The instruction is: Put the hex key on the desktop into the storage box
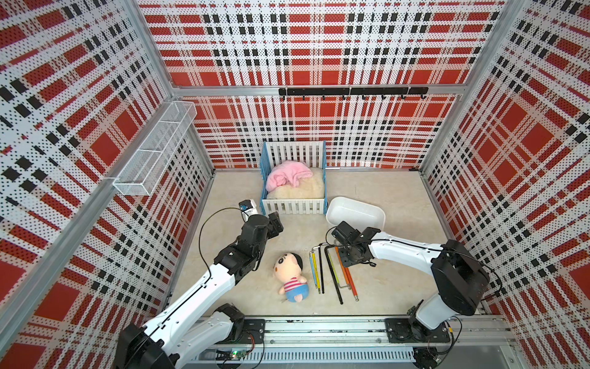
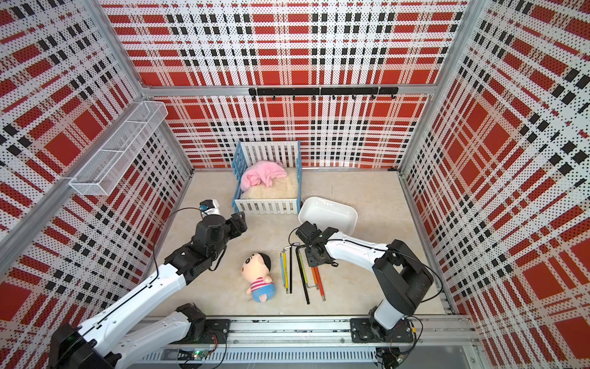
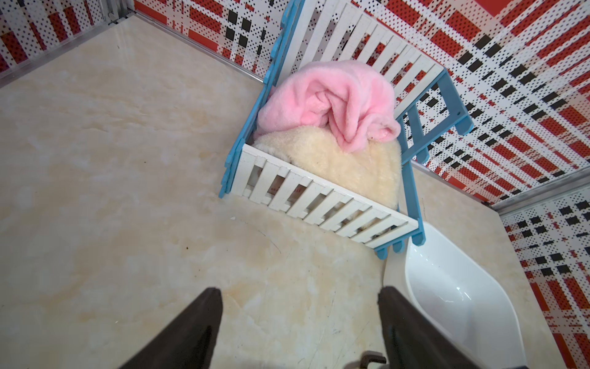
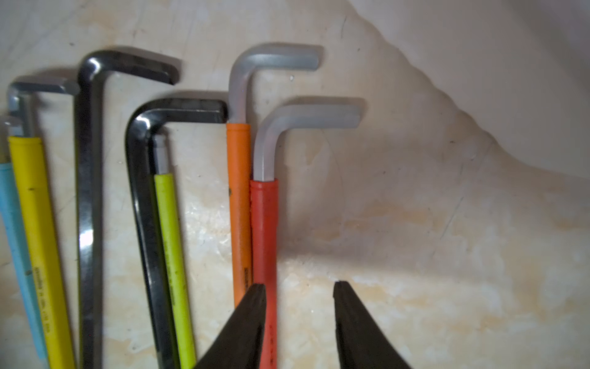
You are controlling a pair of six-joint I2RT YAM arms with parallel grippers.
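Observation:
Several hex keys, some black, others with coloured sleeves, lie on the desktop. In the right wrist view the red key [image 4: 264, 227] is beside the orange key [image 4: 238, 203], yellow key [image 4: 41, 233] at left. My right gripper hangs open over the red key's shaft, holding nothing. The white storage box [image 1: 359, 209] stands just behind it. My left gripper is open, above empty desktop in front of the crib [image 3: 325, 209], nothing between its fingers.
A plush doll [image 1: 292, 276] lies left of the keys. The crib holds pink [image 1: 289, 172] and cream fabric at the back. The far right and left of the desktop are clear. A wire rack [image 1: 153, 147] is on the left wall.

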